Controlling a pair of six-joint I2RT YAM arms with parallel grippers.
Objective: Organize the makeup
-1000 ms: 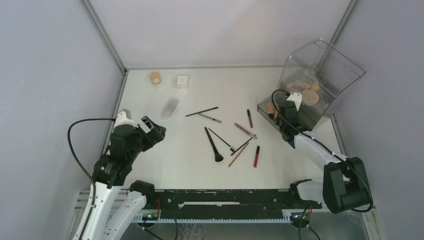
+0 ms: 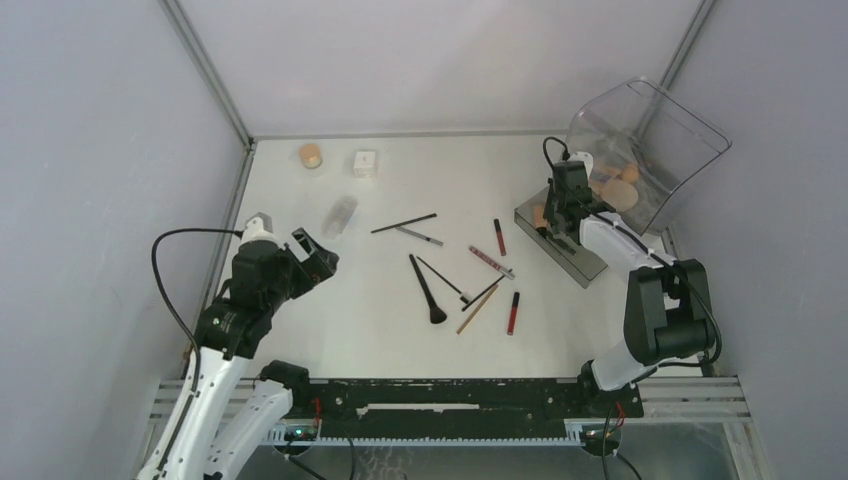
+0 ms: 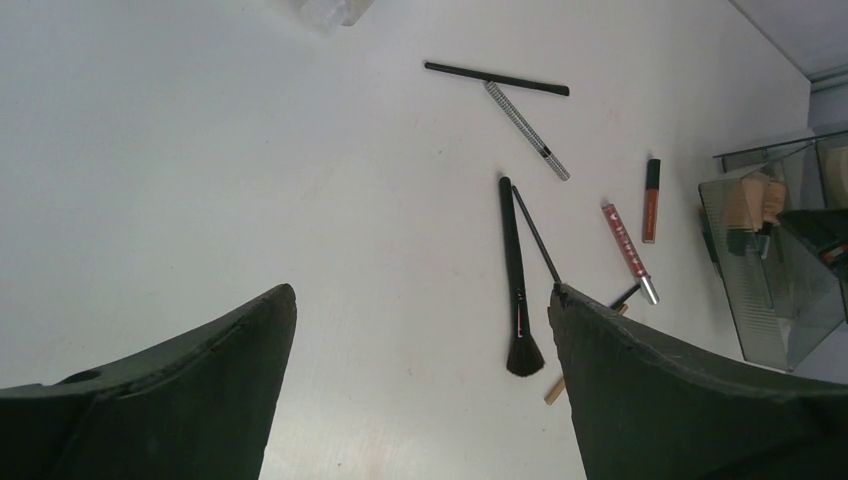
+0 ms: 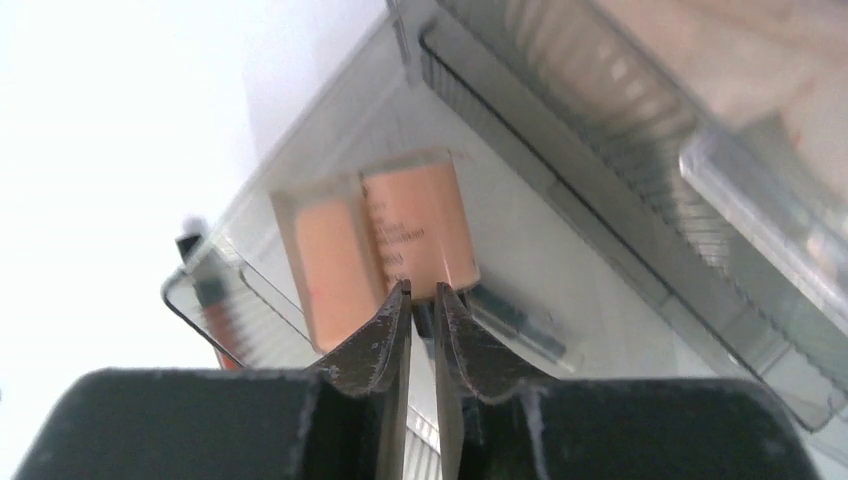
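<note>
A clear acrylic organizer (image 2: 585, 270) at the right holds peach-topped items. In the right wrist view two peach pieces (image 4: 420, 220) lie in its front compartment beside a dark tube (image 4: 520, 320). My right gripper is over that compartment, shut on a dark item just below a peach piece, largely hidden by the fingers. My left gripper (image 2: 310, 262) hangs open over the left of the table, empty. Loose on the table lie a large black brush (image 2: 430, 300), thin brushes and pencils (image 2: 478, 310), red lip tubes (image 2: 513, 313) and a patterned tube (image 2: 490, 262).
A peach jar (image 2: 310, 156), a white box (image 2: 365, 163) and a clear item (image 2: 340, 215) lie at the back left. The organizer's raised lid leans near the right wall. The front left of the table is clear.
My right arm has moved back and its gripper now stands higher in the top view over the organizer. My left arm has shifted slightly to the right.
</note>
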